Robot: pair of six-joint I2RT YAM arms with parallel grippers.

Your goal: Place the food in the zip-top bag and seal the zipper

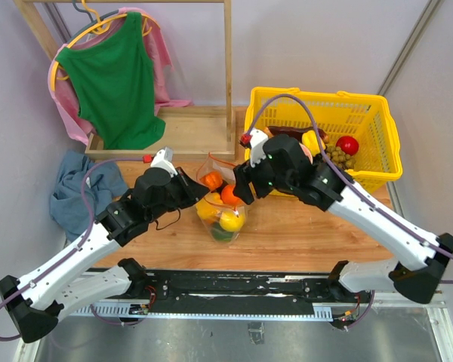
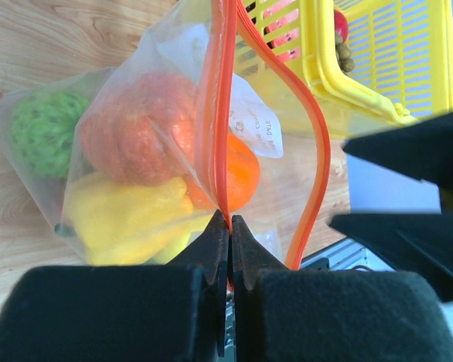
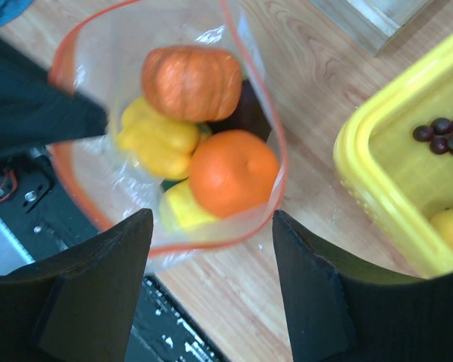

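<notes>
The clear zip top bag point(image 1: 221, 232) with its red-orange zip rim point(image 2: 315, 136) stands on the table, mouth gaping. Inside it are an orange point(image 3: 234, 173), a pumpkin-like piece point(image 3: 192, 83), yellow food point(image 3: 158, 137) and a green piece point(image 2: 50, 133). My left gripper is shut on one side of that rim. At the opposite side of the mouth is my right gripper, open, its fingertips on either side of a stretch of rim without closing on it.
Behind and to the right stands a yellow basket point(image 1: 386, 113) with more play food. A clothes rack point(image 1: 229, 68) is at the back left, and blue cloth point(image 1: 87, 188) lies at the left. Bare table point(image 1: 317, 245) shows at the front right.
</notes>
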